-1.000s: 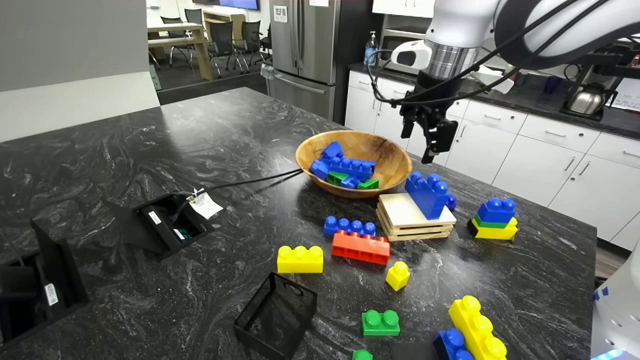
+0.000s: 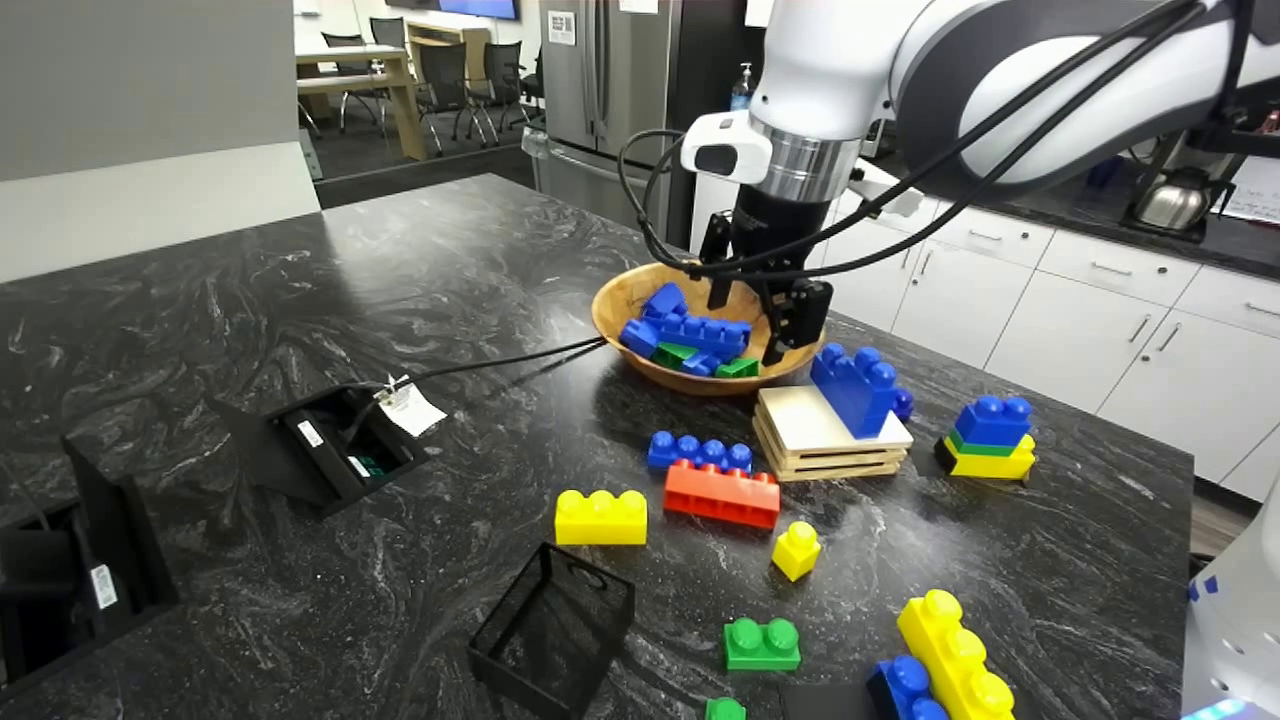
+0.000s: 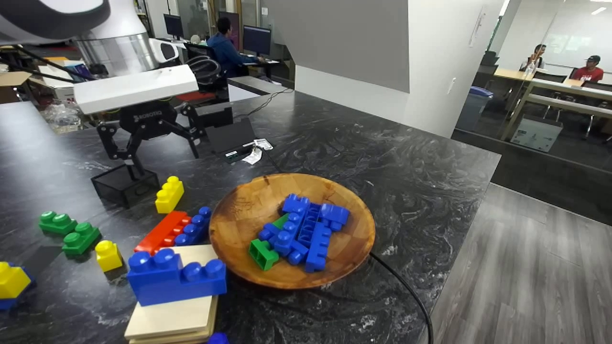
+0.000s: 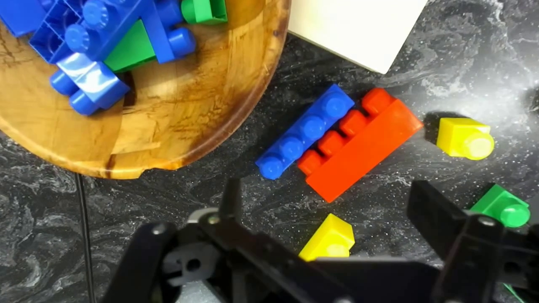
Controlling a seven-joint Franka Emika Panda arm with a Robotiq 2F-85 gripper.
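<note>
My gripper is open and empty, its two fingers wide apart above the table. Between and beyond them in the wrist view lie a red brick (image 4: pixel 364 151) and a blue brick (image 4: pixel 305 132), side by side on the dark surface. A yellow brick (image 4: pixel 331 235) shows nearer the gripper's base, partly hidden by it. The wooden bowl (image 3: pixel 244 200) holds several blue bricks (image 3: pixel 318 246) and green ones (image 3: pixel 263 254). In exterior view 1 the gripper (image 2: pixel 750 318) overlaps the bowl's far side; the wrist view has the bowl off to one side.
A stepped blue block (image 2: pixel 854 390) stands on stacked wooden boards (image 2: pixel 798 420) beside the bowl. Small yellow (image 2: pixel 797 551) and green (image 2: pixel 762 646) bricks, a black mesh box (image 2: pixel 510 672) and a brick stack (image 2: pixel 990 438) are spread around. Bare table (image 3: pixel 413 172) lies past the bowl.
In exterior view 1 the arm and gripper have shifted left and somewhat lower, from right of the bowl to overlapping it. The bricks and bowl look unmoved.
</note>
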